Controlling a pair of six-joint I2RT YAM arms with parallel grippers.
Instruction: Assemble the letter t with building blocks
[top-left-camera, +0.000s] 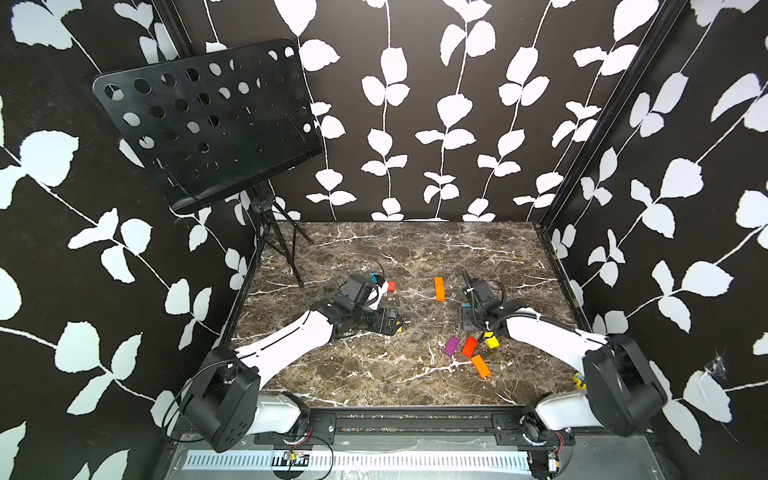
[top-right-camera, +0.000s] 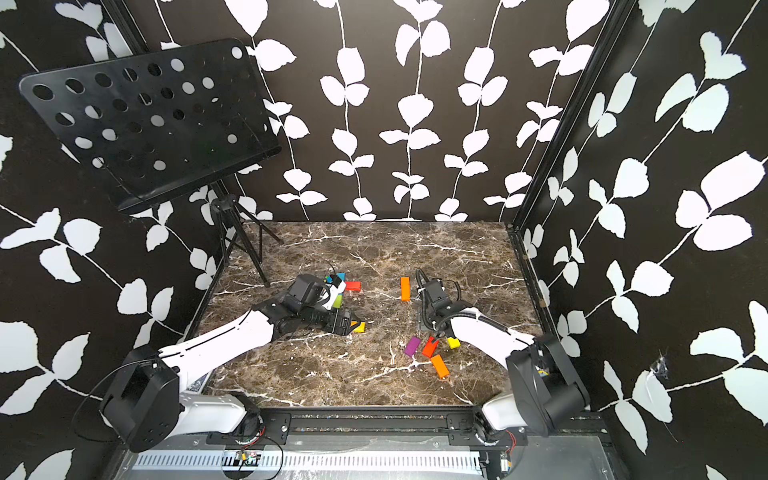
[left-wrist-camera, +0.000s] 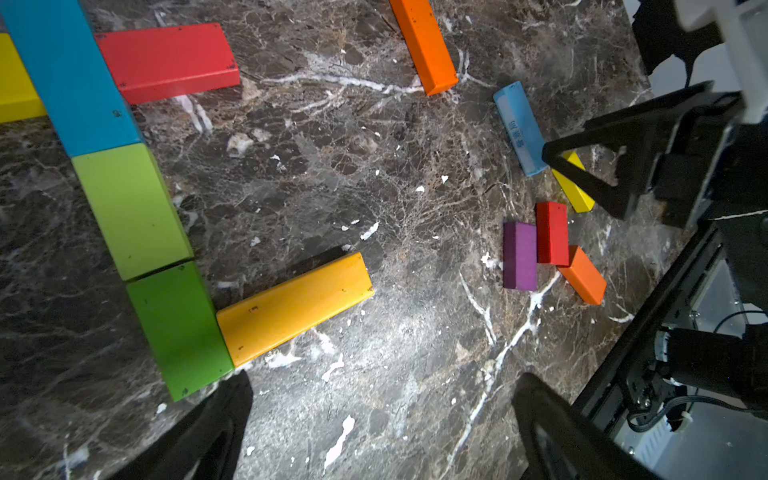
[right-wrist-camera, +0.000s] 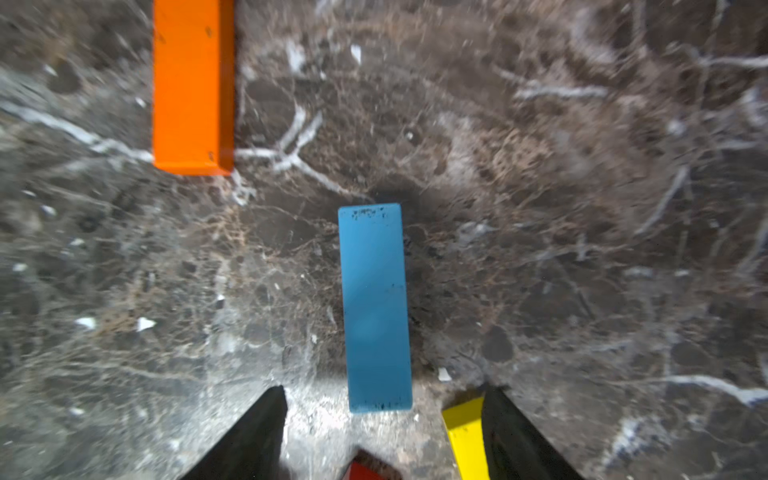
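Note:
In the left wrist view a t shape lies flat: a blue block (left-wrist-camera: 68, 76) upright, a yellow block (left-wrist-camera: 14, 84) and a red block (left-wrist-camera: 168, 62) at its sides, then a lime block (left-wrist-camera: 132, 208) and a green block (left-wrist-camera: 180, 328) below. An amber block (left-wrist-camera: 296, 308) extends from the green one's right side, slightly slanted. My left gripper is open just short of the amber block, nothing between its fingers. A loose blue block (right-wrist-camera: 376, 312) lies on the table ahead of my right gripper, whose fingers are apart and empty.
An orange block (right-wrist-camera: 193, 88) lies alone near the table's middle. Close to the right gripper are purple (left-wrist-camera: 520, 256), red (left-wrist-camera: 552, 232), orange (left-wrist-camera: 584, 276) and yellow (left-wrist-camera: 574, 184) blocks. A black stand (top-left-camera: 276, 224) is at the back left. Clear table separates the two groups.

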